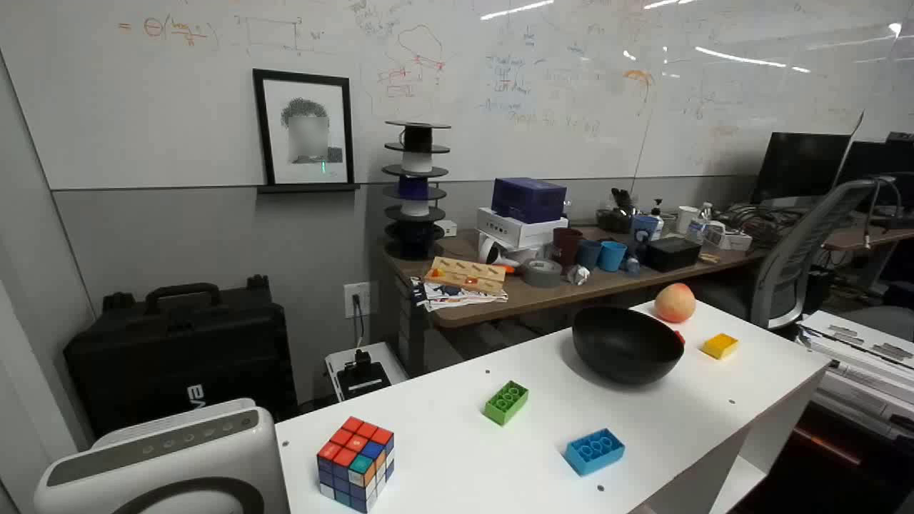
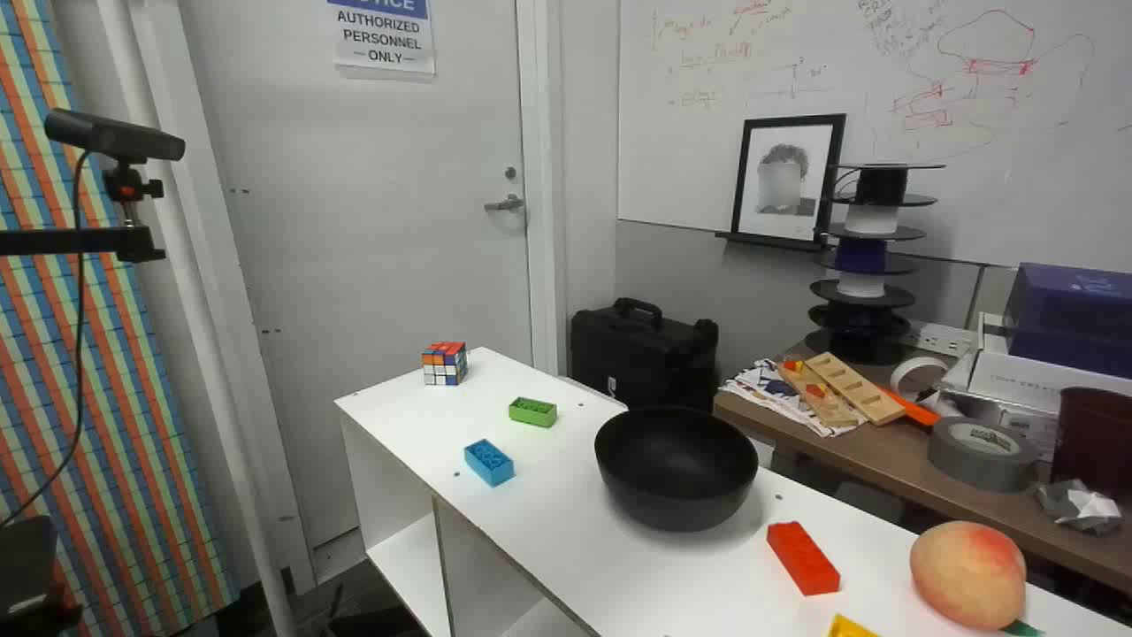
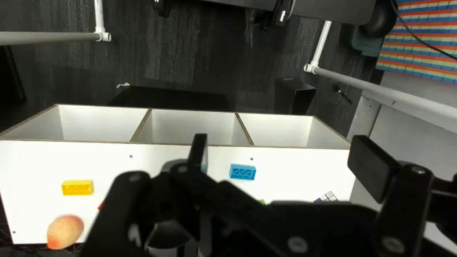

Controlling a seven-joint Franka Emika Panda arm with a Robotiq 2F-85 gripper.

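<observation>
In the wrist view my gripper stands open above the white shelf unit, its two dark fingers wide apart with nothing gripped. Seen between them, lower down on the shelf top, is a blue block. Neither exterior view shows the gripper. A black bowl rests on the white top, with a green block and a Rubik's cube toward the other end. Close to the bowl lie a red block, a yellow block and a peach. My gripper body mostly hides the bowl in the wrist view.
Open compartments run along the unit's side. Behind it stands a brown desk crowded with boxes, tape and cups. White pipes rise near the unit's end. Bare surface separates the blue block from the bowl.
</observation>
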